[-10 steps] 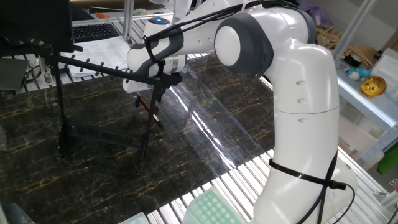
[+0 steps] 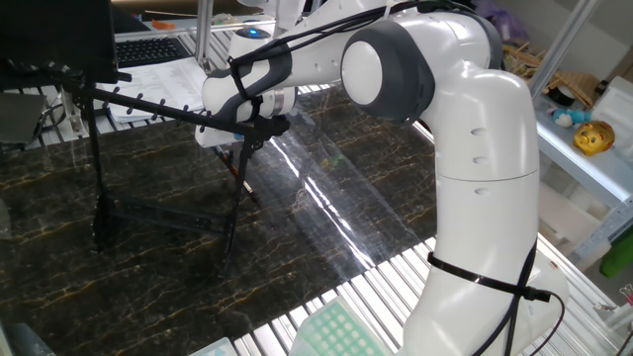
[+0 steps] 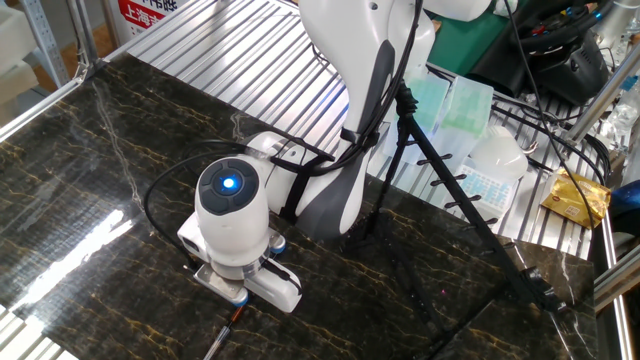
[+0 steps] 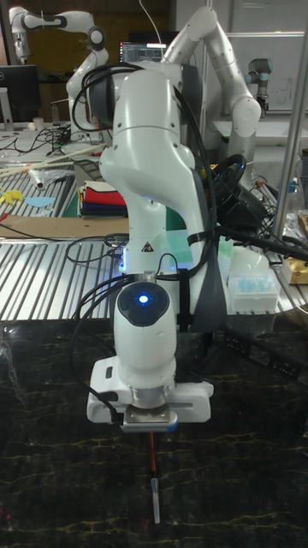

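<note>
A slim pen- or brush-like stick [image 4: 154, 497], reddish brown with a pale, clear-looking end, shows just below my gripper [image 4: 151, 427]. The arm points the hand downward, low over the dark marbled table [image 4: 64, 484]. In the second exterior view, the same stick [image 3: 224, 332] extends toward the front from beneath the gripper [image 3: 246, 290]. Its upper end is hidden by the hand. From the first exterior view, the stick [image 2: 246, 186] appears partly behind a black frame. My fingers are hidden under the hand, so whether they touch the stick does not show.
A black metal stand [image 2: 168, 216] with a pegged bar rises close beside the hand. Behind it, translucent boxes [image 3: 465, 105] and a gold packet [image 3: 576, 198] lie by the slatted bench. A clear sheet [image 2: 321, 188] seems to cover part of the table, which is otherwise mostly bare.
In the first exterior view, the stick's upper part by the hand looks darker and less visible than before. The arm and stand look unmoved.
</note>
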